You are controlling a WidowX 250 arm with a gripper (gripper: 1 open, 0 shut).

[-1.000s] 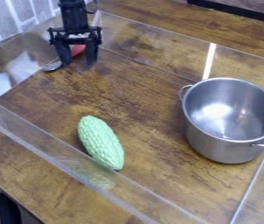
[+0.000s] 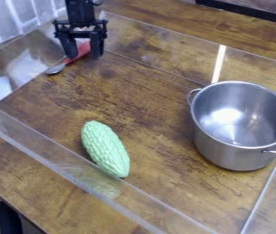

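My black gripper (image 2: 82, 32) is at the top left, over a red-handled spoon (image 2: 57, 67) lying in the back corner; whether its fingers are open or shut is hard to tell. A pale green bitter melon (image 2: 105, 147) lies at the front centre. A large steel pot (image 2: 233, 124) with side handles stands on the right.
Clear plastic walls (image 2: 55, 156) border the wooden surface (image 2: 141, 91). The middle between the melon, pot and spoon is free.
My gripper moved slightly up in the view. The melon and pot are unmoved.
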